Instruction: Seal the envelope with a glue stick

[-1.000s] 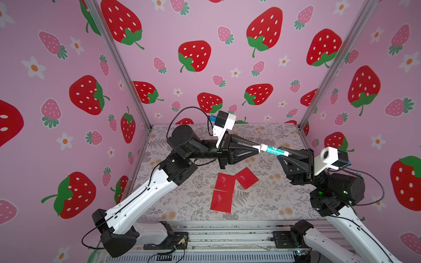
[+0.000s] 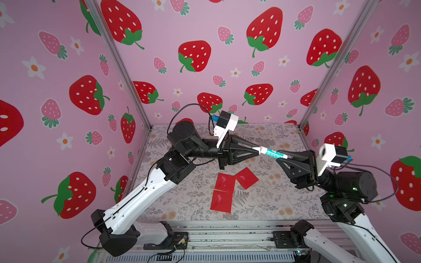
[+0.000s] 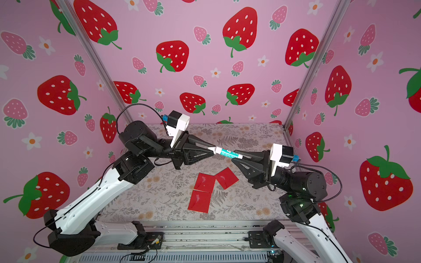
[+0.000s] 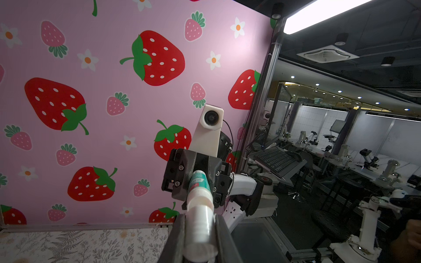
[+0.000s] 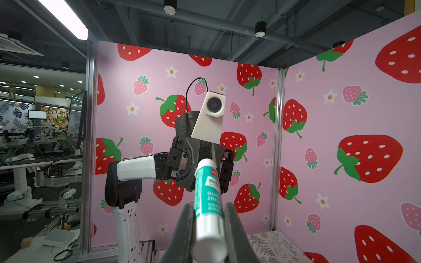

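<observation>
A teal glue stick [image 2: 274, 153] with white ends spans the gap between my two grippers, above the table. My left gripper is shut on its white cap end [image 4: 200, 230]. At the opposite end, my right gripper is shut on the white base [image 5: 209, 230]. Cap and body are in line; whether they are apart cannot be told. On the table below lie red paper pieces: an upper one [image 2: 225, 182], a lower one [image 2: 222, 201] touching or nearly touching it, and a turned one [image 2: 247, 178] at their right. Which is the envelope is unclear.
The patterned tabletop [image 2: 272, 197] is bare around the red paper. Strawberry-print walls [image 2: 236, 57] enclose the back and both sides. A metal rail [image 2: 232, 236] runs along the front edge.
My right forearm and wrist have swung outward to the right, with the right gripper rotating slightly. The left arm has barely moved. Both grippers still have the glue stick between them.
</observation>
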